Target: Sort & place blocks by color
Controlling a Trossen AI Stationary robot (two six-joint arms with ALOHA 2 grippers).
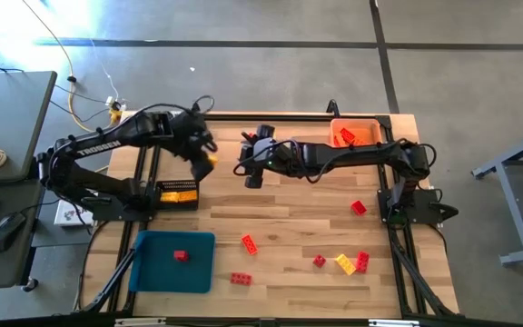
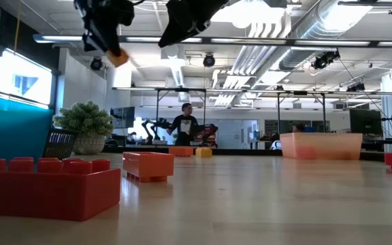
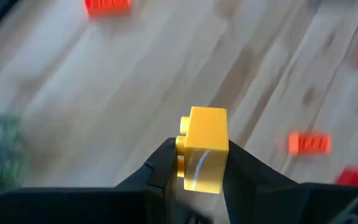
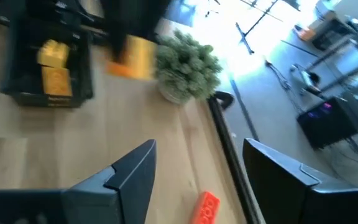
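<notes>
In the left wrist view a yellow brick (image 3: 206, 146) sits pinched between the fingertips of my left gripper, studs facing left. From above, that brick (image 1: 212, 159) shows just above and right of the black basket (image 1: 178, 205), which has yellow bricks (image 1: 187, 195) in it. My right gripper is open and empty over the back of the table. A teal tray (image 1: 152, 282) holds one red brick (image 1: 182, 256). Loose red bricks (image 1: 250, 243) lie across the table, and a yellow brick (image 1: 346, 264) lies at the front right.
A pink bin (image 1: 367, 124) with red bricks inside stands at the back right. A potted plant (image 4: 186, 65) stands at the back edge near the left arm. The middle of the table is otherwise bare.
</notes>
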